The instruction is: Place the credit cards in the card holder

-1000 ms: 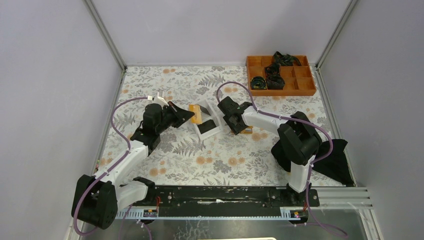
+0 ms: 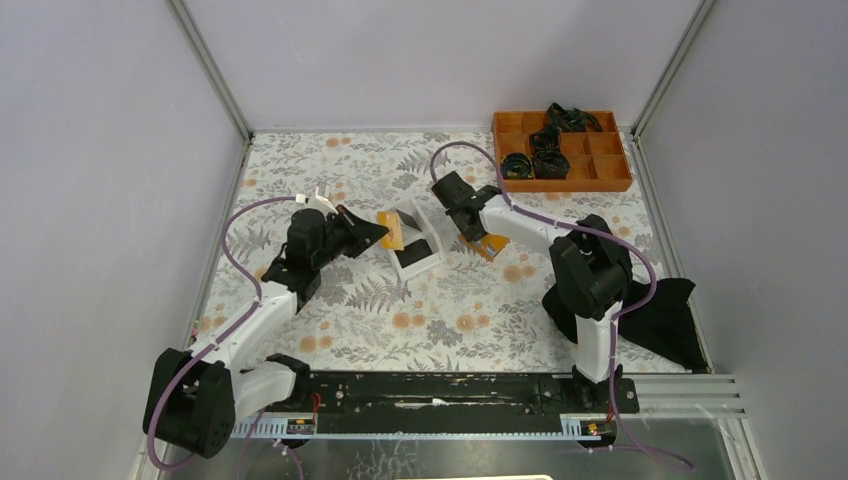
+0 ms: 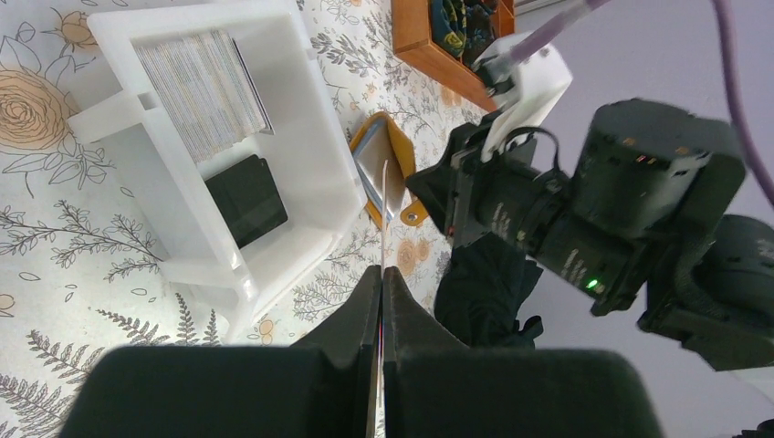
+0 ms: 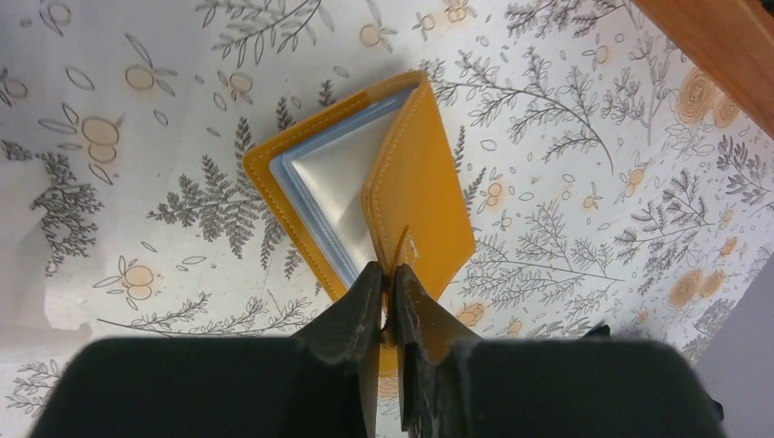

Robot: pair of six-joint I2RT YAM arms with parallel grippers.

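A yellow card holder point(image 4: 424, 196) lies on the patterned table with pale, blue-edged sleeves showing. My right gripper is shut on its raised flap. In the left wrist view, my left gripper is shut on a thin card seen edge-on, which shows as an orange card point(image 2: 392, 231) in the top view, over a white tray point(image 2: 428, 260). The tray holds a stack of pale cards point(image 3: 196, 91) and a dark block point(image 3: 245, 203).
A wooden compartment box point(image 2: 605, 180) with dark items stands at the back right. A black cloth point(image 2: 665, 320) lies at the right. The front and left of the table are mostly clear.
The right arm has moved toward the back of the table, uncovering more of the card holder in the top view. The left arm and its card have not moved.
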